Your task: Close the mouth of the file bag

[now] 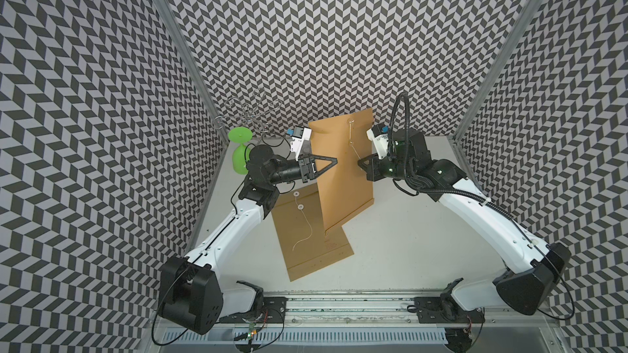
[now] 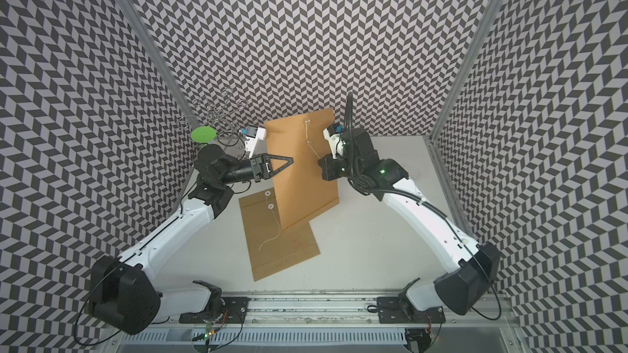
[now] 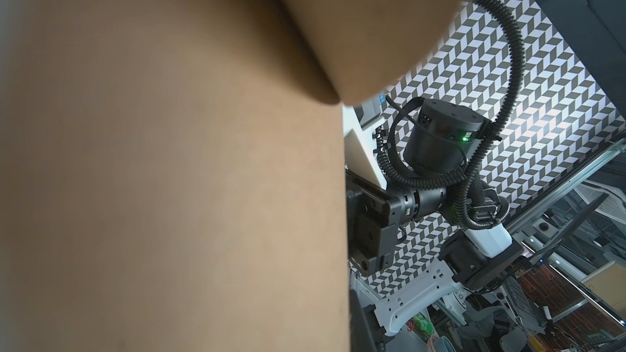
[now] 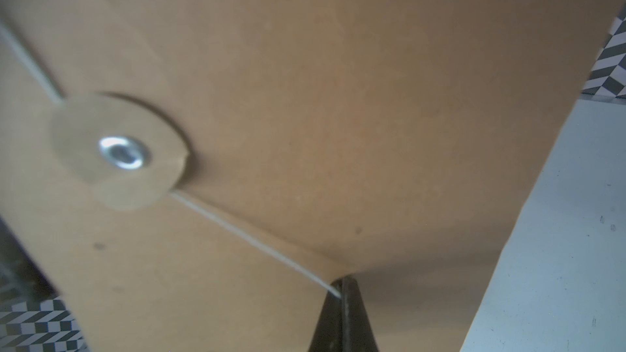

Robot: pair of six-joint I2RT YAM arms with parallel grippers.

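Note:
An orange-brown file bag (image 1: 340,176) stands upright between my grippers, with two washers and a string on its face. My left gripper (image 1: 333,162) is at the bag's left part; in the top views its fingers converge at the tips, shut, and in the left wrist view brown card fills most of the picture, hiding them. My right gripper is shut at the bag's face, the white string (image 4: 251,238) running from a washer (image 4: 156,163) to its fingertips. The string is wound from the upper washer down past this one.
A second brown file bag (image 1: 297,235) with a loose string lies flat on the table beneath. A green object (image 1: 240,134) and wire stands are at the back left. The table (image 1: 418,242) is clear at the right.

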